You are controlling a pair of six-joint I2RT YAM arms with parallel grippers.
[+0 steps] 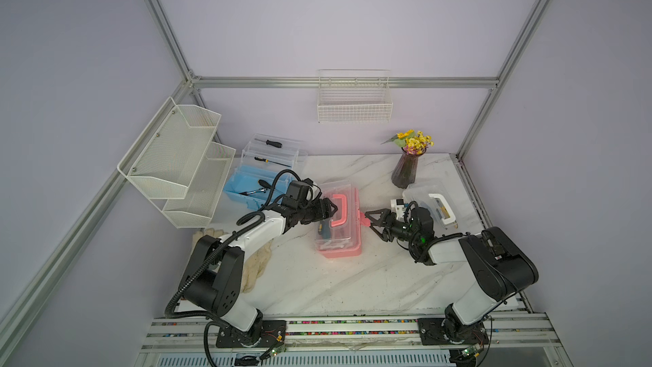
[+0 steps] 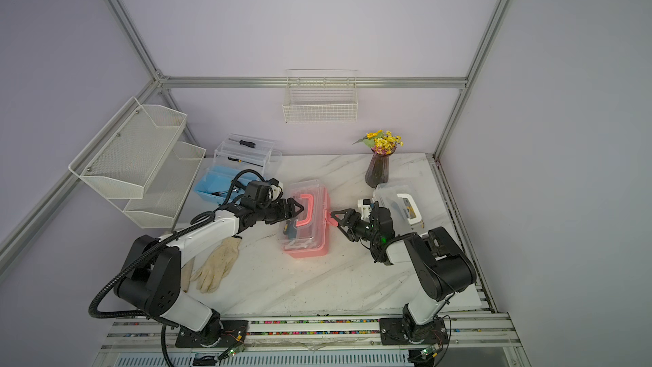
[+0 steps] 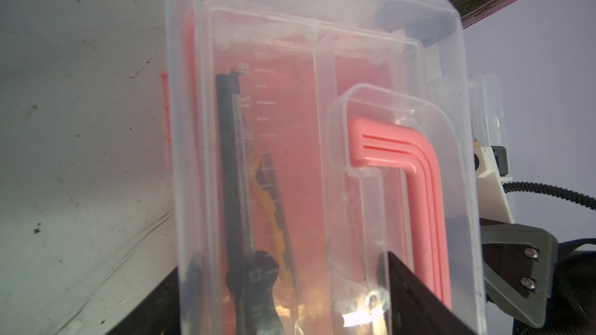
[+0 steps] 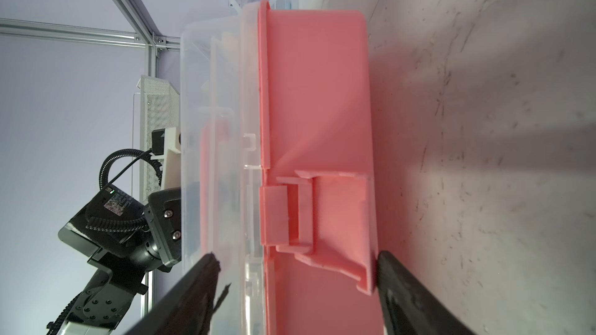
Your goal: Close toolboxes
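Note:
The pink toolbox sits mid-table with its clear lid down over the tools inside. Across that lid, my left gripper is closed; in the left wrist view its blurred fingers show partly through the plastic. A pink latch projects from the box's right side, hinged at the lid edge. My right gripper is open, with one finger close to the latch's free edge; contact cannot be told. Back left, the blue toolbox stands with its clear lid open.
A clear box with a white handle lies behind the right arm. The flower vase stands at the back. Gloves lie by the left arm. The front middle of the marble table is bare.

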